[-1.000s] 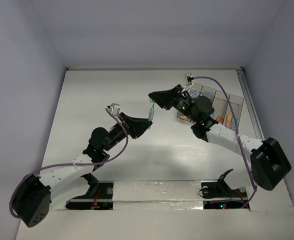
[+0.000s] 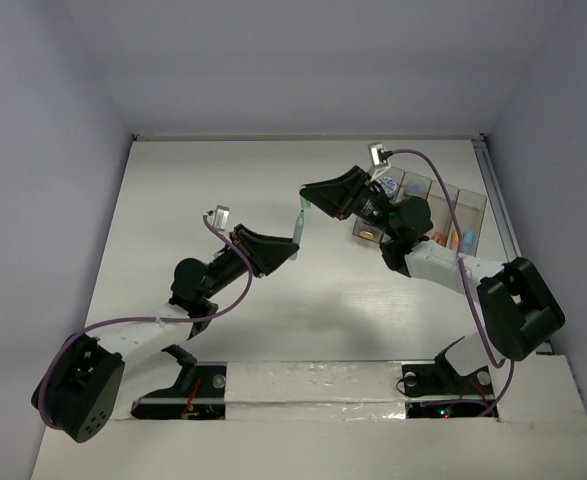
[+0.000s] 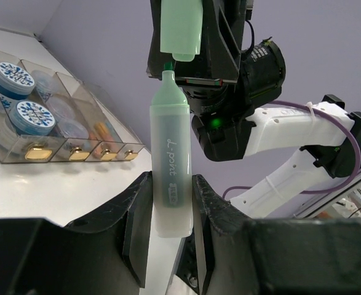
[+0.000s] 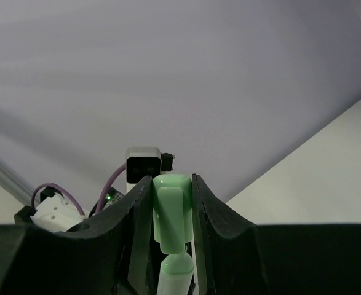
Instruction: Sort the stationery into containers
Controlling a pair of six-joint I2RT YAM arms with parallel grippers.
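Note:
A slim highlighter (image 3: 171,166) with a pale green shoulder and dark green tip stands roughly upright in the left wrist view. My left gripper (image 2: 294,252) is shut on its lower body. Above it, my right gripper (image 2: 305,194) is shut on a light green cap (image 4: 171,212), which fills the space between the fingers in the right wrist view. The cap's lower end (image 3: 181,56) sits just over the highlighter's tip (image 3: 168,66), with the tip slightly to its left there. Whether they touch, I cannot tell.
A clear divided container (image 2: 466,212) stands at the back right, partly behind the right arm. It holds round blue-and-white jars (image 3: 32,117) and some orange items (image 2: 440,239). The table's middle and left (image 2: 183,190) are bare.
The highlighter has shifted slightly left with my left gripper. Both grippers have stayed shut.

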